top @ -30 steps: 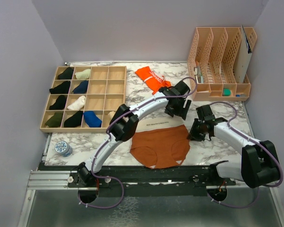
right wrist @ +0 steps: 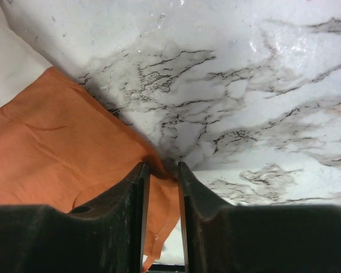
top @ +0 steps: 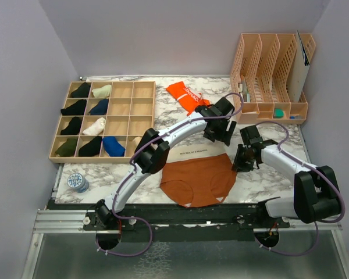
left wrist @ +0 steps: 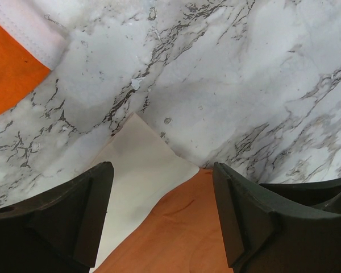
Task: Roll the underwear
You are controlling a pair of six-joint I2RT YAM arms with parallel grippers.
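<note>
The rust-orange underwear (top: 192, 177) lies flat and spread on the marble table, its pale lettered waistband (top: 195, 152) at the far side. Above the waistband's right end, my left gripper (top: 224, 138) stands open. In the left wrist view, a waistband corner (left wrist: 142, 153) shows beyond its widely parted fingers, and nothing is held. My right gripper (top: 237, 168) is low at the underwear's right edge. Up close, its fingers (right wrist: 137, 199) are slightly apart, with the orange side edge (right wrist: 169, 193) running through the narrow gap. The near leg openings are in plain view.
At the left is a wooden grid box (top: 122, 108) with several rolled garments. Behind lies a bright orange cloth (top: 186, 97). A slotted wooden organizer (top: 250, 113) stands at the back right, and a round tin (top: 78, 182) at the left.
My right gripper moved slightly right, and the underwear's right edge shifted right with it. The left arm appears still.
</note>
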